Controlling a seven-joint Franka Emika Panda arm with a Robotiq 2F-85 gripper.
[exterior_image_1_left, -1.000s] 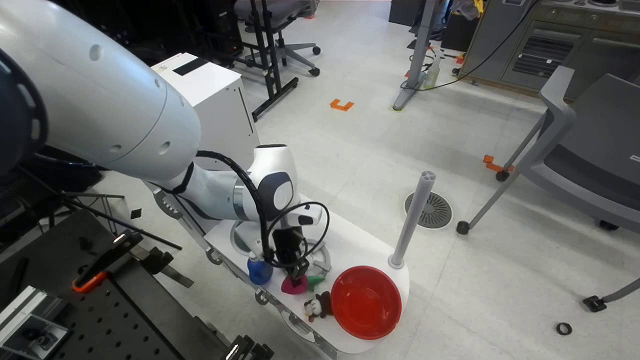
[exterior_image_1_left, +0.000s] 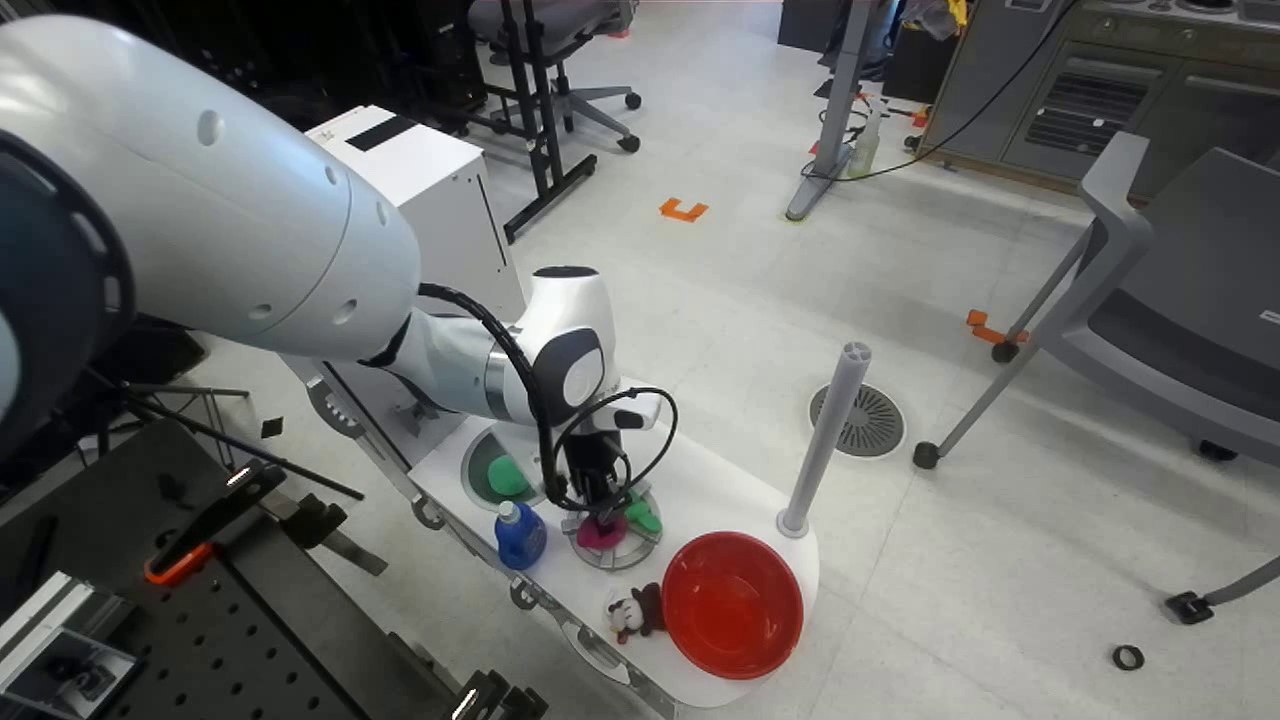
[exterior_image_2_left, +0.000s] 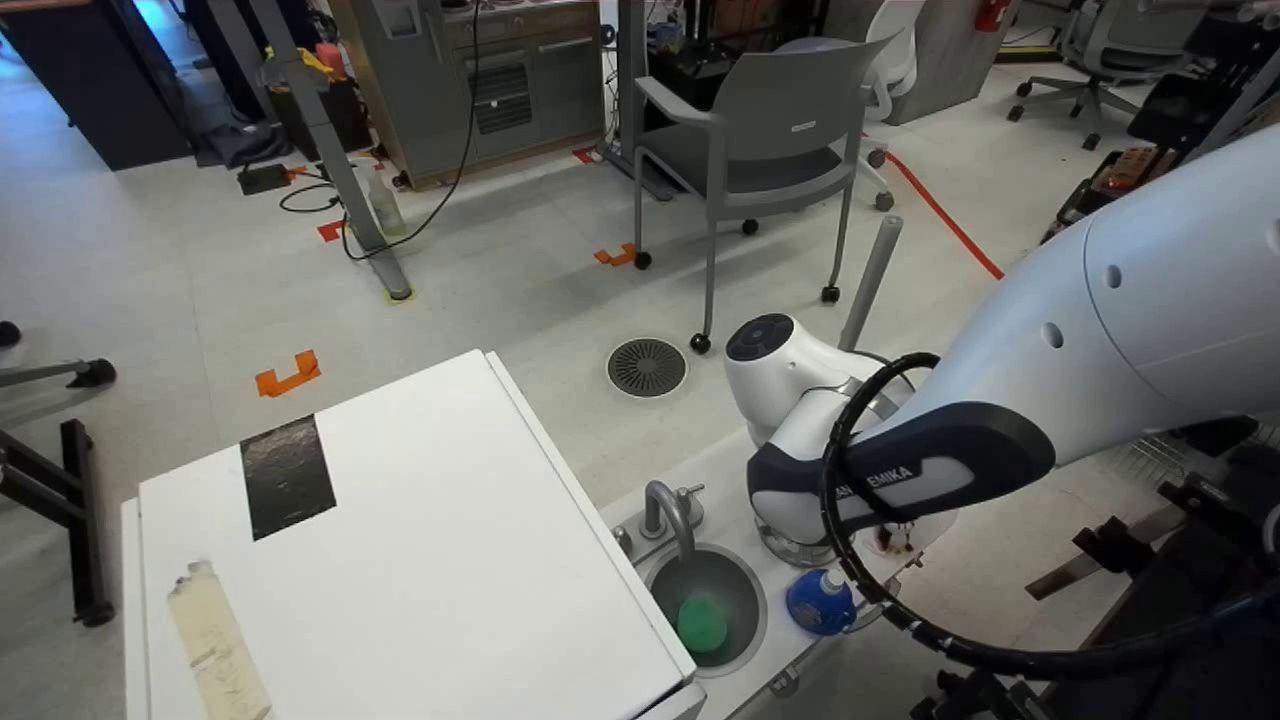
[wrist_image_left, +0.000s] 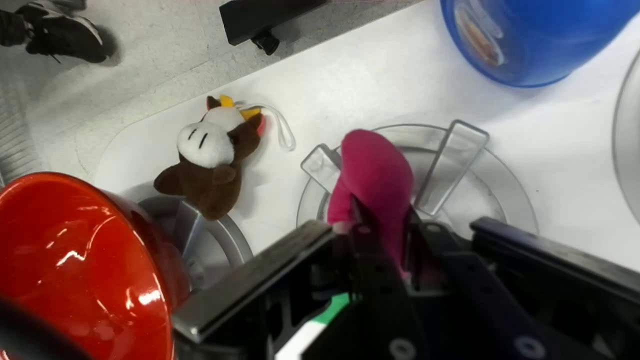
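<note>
A magenta soft toy (wrist_image_left: 378, 174) with a green part (exterior_image_1_left: 644, 516) is pinched by my gripper, which is shut on it. In the wrist view the magenta end sticks out past the black fingers, over a burner ring (wrist_image_left: 504, 186). Whether the toy touches the ring cannot be told. Much of the toy's middle is hidden by the gripper. In exterior view 2 the arm hides both the gripper and the toy.
A blue bottle (exterior_image_1_left: 519, 535) stands near the sink (exterior_image_2_left: 746, 588), where a green object (exterior_image_2_left: 702, 624) lies. A brown-and-white plush (wrist_image_left: 210, 153) rests beside the red bowl (exterior_image_1_left: 733, 604). A grey post (exterior_image_1_left: 824, 438) rises from the counter's far edge.
My gripper has moved with the magenta and green toy away from the counter's near edge. The toy was close to that edge and now shows over the burner ring.
</note>
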